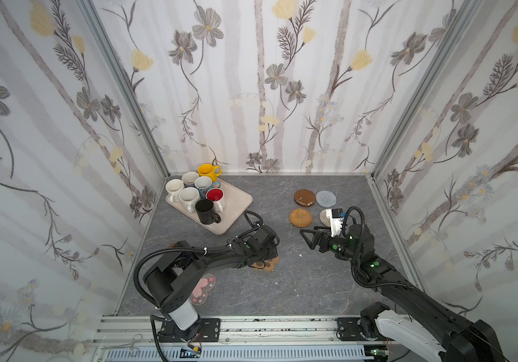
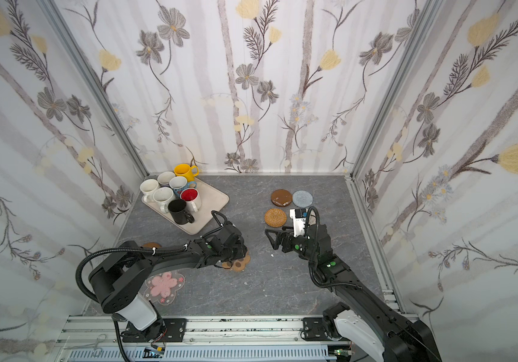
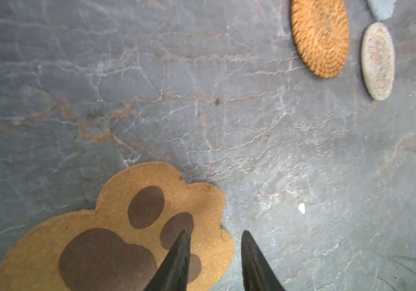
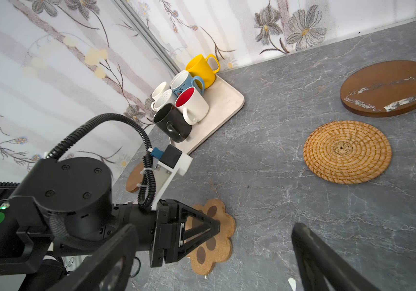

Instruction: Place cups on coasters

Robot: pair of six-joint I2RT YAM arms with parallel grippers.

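Note:
Several mugs, including a black mug (image 1: 206, 211), stand crowded on a beige tray (image 1: 234, 205) at back left. My left gripper is low over the tan paw coaster (image 3: 96, 220); its fingertips show slightly apart with no cup visible between them, and its grip is unclear. My right gripper stands open and empty right of centre. A woven coaster (image 4: 347, 151), a brown coaster (image 4: 387, 87), a pale blue coaster (image 1: 325, 198) and a speckled coaster (image 3: 377, 60) lie at back right.
A pink flower coaster (image 2: 163, 284) lies at front left. Another brown coaster (image 4: 134, 177) is partly hidden by the left arm. The table's centre and front right are mostly clear; walls enclose the back and sides.

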